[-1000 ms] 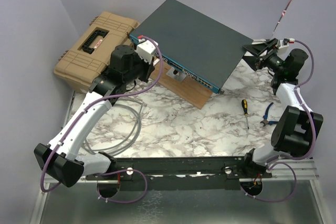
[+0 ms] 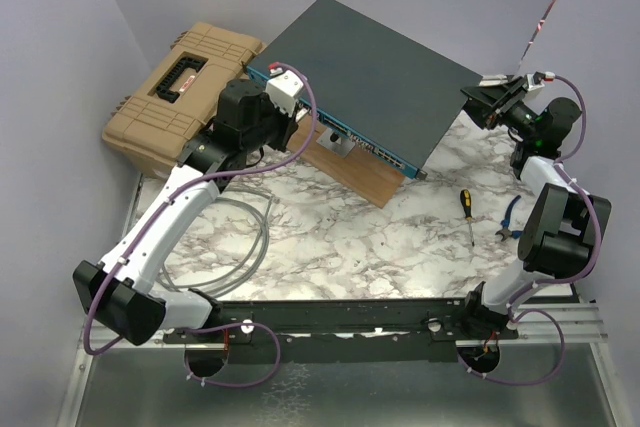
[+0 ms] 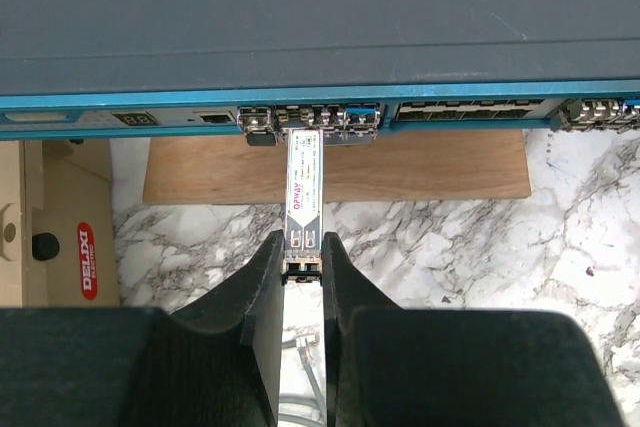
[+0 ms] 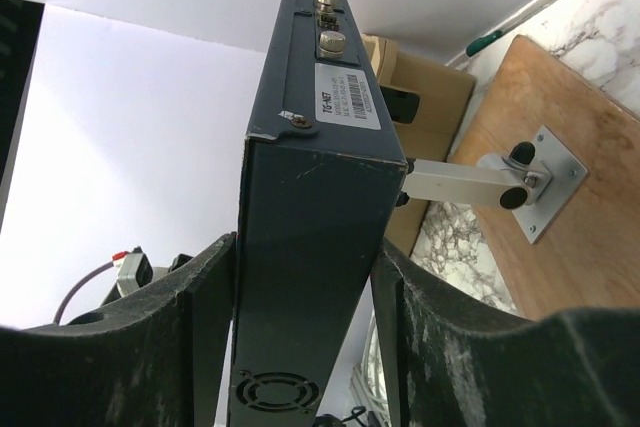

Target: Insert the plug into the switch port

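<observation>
The switch (image 2: pixel 360 67), a dark slab with a blue-edged port row (image 3: pixel 470 107), is raised above a wooden board (image 3: pixel 420 172). My left gripper is shut on a silver, labelled plug (image 3: pixel 303 187), whose far end is just in front of the ports on the switch front, not inserted. My right gripper is at the switch's right end, its fingers on either side of the dark chassis, which fills the space between them; whether they grip it firmly is unclear.
A tan case (image 2: pixel 175 87) stands back left. Grey cables (image 2: pixel 255 252) lie front left. A screwdriver (image 2: pixel 466 202) and pliers (image 2: pixel 508 222) lie on the right of the marble surface (image 2: pixel 350 257), whose front middle is clear.
The left arm has shifted slightly toward the right and back up along the switch front. The right arm's elbow and wrist have moved slightly; the switch looks unmoved.
</observation>
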